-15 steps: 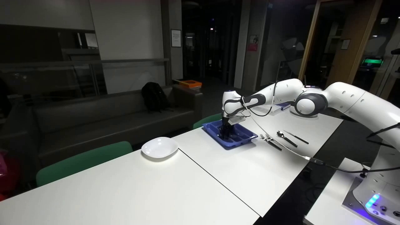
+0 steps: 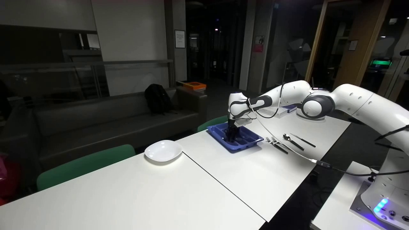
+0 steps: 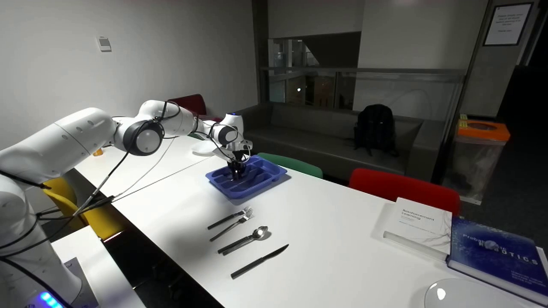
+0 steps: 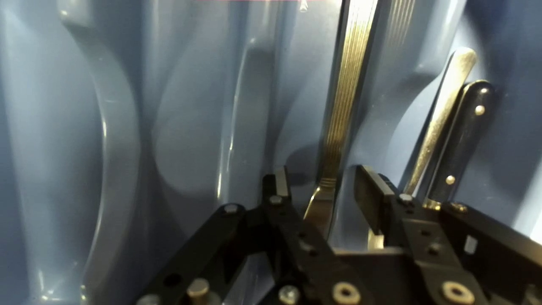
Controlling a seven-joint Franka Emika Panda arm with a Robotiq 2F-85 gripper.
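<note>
The blue cutlery tray (image 2: 249, 146) lies on the white table, and my gripper (image 2: 231, 134) reaches down into it. In the wrist view the two dark fingertips of the gripper stand apart, partly open. A long, ridged metal utensil (image 4: 343, 104) runs through the gap between them, with room visible on either side. Its lower end is hidden by the gripper. To the right, inside the tray, lie a plain metal handle (image 4: 447, 102) and a black riveted handle (image 4: 461, 137).
Forks (image 3: 229, 220), spoons (image 3: 245, 240) and a knife (image 3: 260, 261) lie on the table near the tray. A white plate (image 2: 163, 151) stands on the other side. Books (image 3: 495, 251) occupy the far end; much tabletop between is bare.
The arm's wrist and gripper have shifted very slightly within the tray. The tray, plate and loose cutlery look unmoved.
</note>
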